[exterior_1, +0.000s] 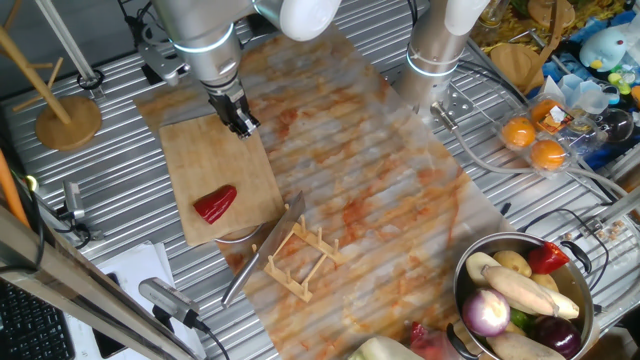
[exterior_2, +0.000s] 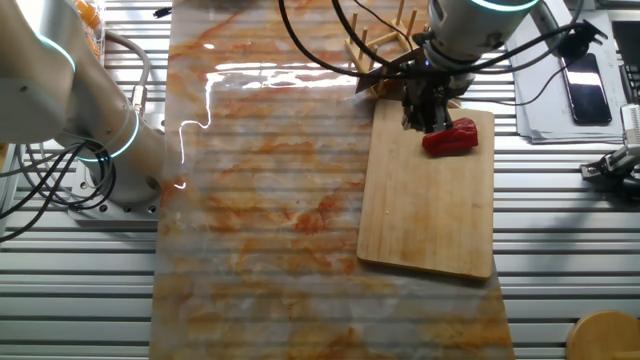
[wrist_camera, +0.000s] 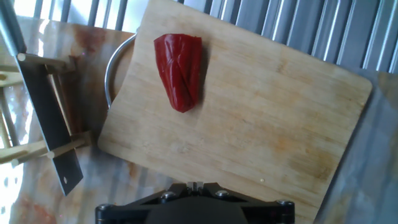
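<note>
A dark red piece of pepper (exterior_1: 215, 204) lies on the wooden cutting board (exterior_1: 180, 165); in the wrist view the pepper (wrist_camera: 180, 71) shows whole, toward the board's far left part. My gripper (exterior_1: 245, 128) is above the board's edge in exterior view 1, apart from the pepper. At the bottom of the wrist view its fingertips meet, so the gripper looks shut with nothing between. The knife (exterior_1: 264, 248) rests against a wooden peg rack (exterior_1: 303, 262) beside the board.
A metal pot (exterior_1: 466, 305) full of vegetables stands at the lower right of exterior view 1. Part of a metal ring (wrist_camera: 111, 71) shows under the board. The marbled mat (exterior_1: 390, 210) is clear between rack and robot base.
</note>
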